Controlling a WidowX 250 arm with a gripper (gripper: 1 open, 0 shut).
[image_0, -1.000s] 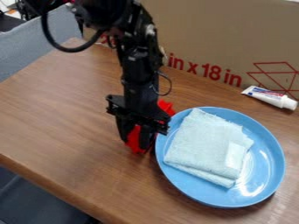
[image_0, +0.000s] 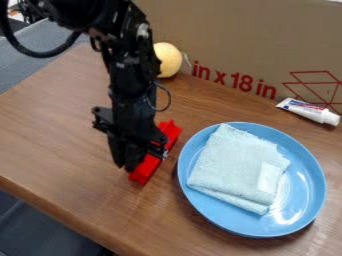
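Observation:
My black gripper (image_0: 131, 150) is low over the wooden table, at a red flat object (image_0: 150, 163) that lies lengthwise just left of the blue plate. The gripper looks shut on the red object, though its fingertips are partly hidden against it. A folded pale cloth (image_0: 235, 168) lies on the blue plate (image_0: 303, 195) at the right.
A white toothpaste tube (image_0: 309, 110) lies at the back right before a cardboard box (image_0: 254, 40). A round yellow object (image_0: 167, 59) is behind my arm. The left of the table (image_0: 47, 145) is clear. The table edge runs along the lower left.
My gripper has moved left, away from the plate, and the red object appears to have shifted left with it. More of the yellow object shows.

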